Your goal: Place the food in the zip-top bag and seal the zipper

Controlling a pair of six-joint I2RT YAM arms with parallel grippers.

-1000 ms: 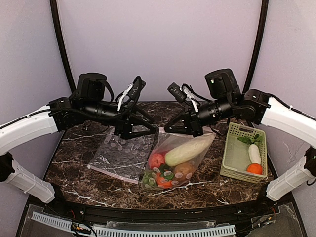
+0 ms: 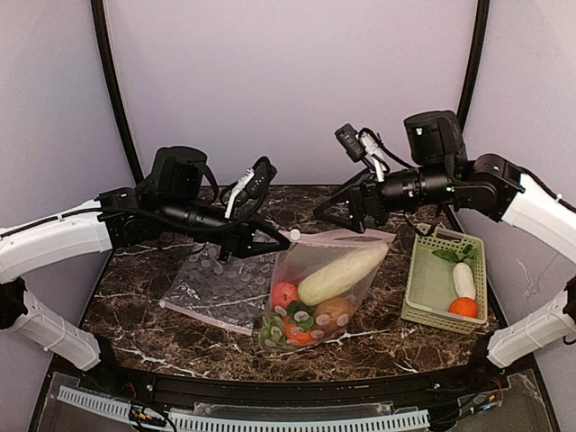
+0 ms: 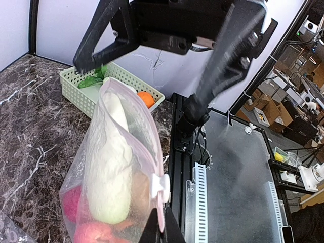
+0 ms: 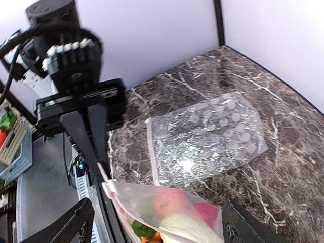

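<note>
The clear zip top bag [image 2: 364, 295] stands upright at the middle of the table, with a long pale vegetable [image 2: 342, 276], a pinkish-red round item [image 2: 284, 293], a brown round item [image 2: 333, 312] and some greens inside. My left gripper [image 2: 284, 241] is shut on the pink zipper edge at the bag's left top corner, right beside the white slider [image 3: 160, 187]. The mouth is narrow in the left wrist view. My right gripper [image 2: 338, 221] stands open above the mouth, its blurred fingers [image 4: 76, 225] apart from the bag with nothing between them.
A second clear bag [image 2: 211, 286] lies flat and empty on the dark marbled table [image 2: 135, 337]. At the right stands a pale green basket [image 2: 407, 310] holding an orange item [image 2: 463, 307], a white item and leaves. The table's front stretch is clear.
The right gripper has moved up and right, away from the zipper edge. The left gripper, open before, has come to the corner and shut on it. The bag's mouth is narrow.
</note>
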